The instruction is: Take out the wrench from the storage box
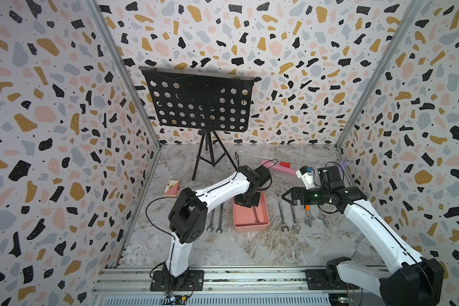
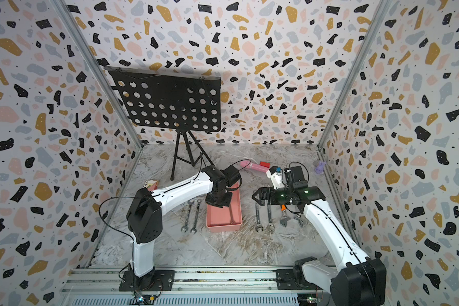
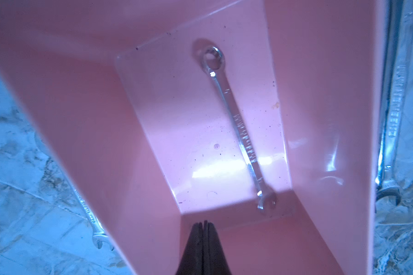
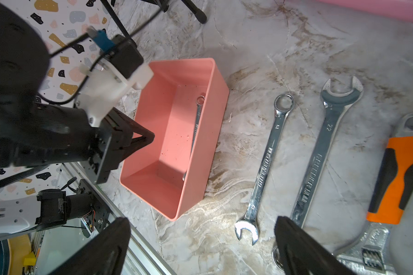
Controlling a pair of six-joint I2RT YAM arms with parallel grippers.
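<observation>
Inside the pink storage box (image 4: pixel 192 183), a silver wrench (image 3: pixel 236 119) lies on the floor along its right side. In the left wrist view its ring end points up and away, its open-finger end down toward the near wall. My left gripper hangs over the box, left of the wrench and apart from it. Its dark fingertips are together with nothing between them; the right wrist view also shows the left gripper's tips (image 4: pixel 151 136) meeting. My right gripper stands open and empty over the wrenches right of the box.
Two wrenches (image 4: pixel 267 160) (image 4: pixel 319 158) and an orange-handled adjustable wrench (image 4: pixel 397 174) lie right of the box. More wrenches (image 1: pixel 219 219) lie on its left. A pink tube (image 1: pixel 279 167) and a black stand (image 1: pixel 209 148) are behind. The front table is clear.
</observation>
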